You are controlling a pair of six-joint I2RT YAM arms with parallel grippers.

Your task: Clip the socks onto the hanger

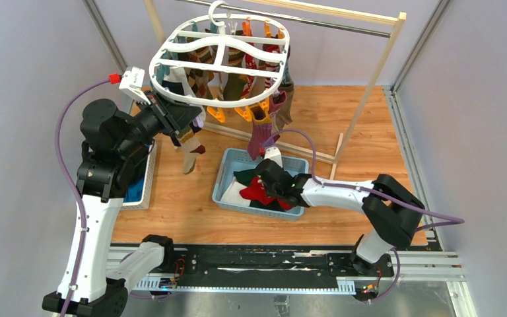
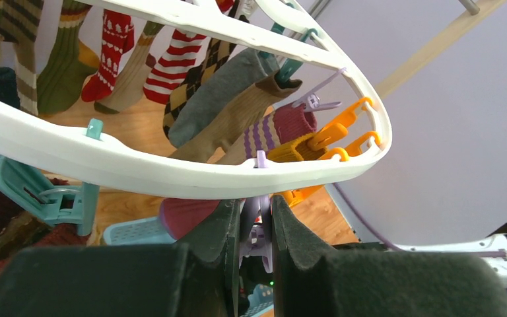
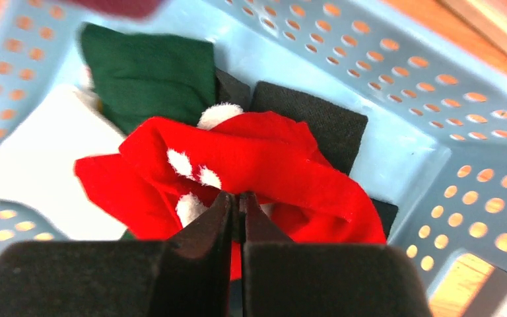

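A round white hanger (image 1: 220,102) carries several socks on coloured clips. In the left wrist view my left gripper is shut on a lilac clip (image 2: 257,246) at the hanger's rim. No sock is clearly seen in that clip's mouth. A purple-striped sock (image 2: 264,135) and an orange-yellow sock (image 2: 292,153) hang close beside it. My right gripper reaches down into the light-blue basket (image 3: 396,142), shut against a bunched red sock (image 3: 251,155) with white spots. Whether cloth is pinched between its tips is hidden.
Dark green cloth (image 3: 155,76) and a white piece (image 3: 49,155) lie beside the red sock in the basket. Orange clips (image 1: 216,114) line the hanger's front rim. A white crate (image 1: 146,188) stands at the left. Wooden frame legs (image 1: 363,99) rise behind the basket.
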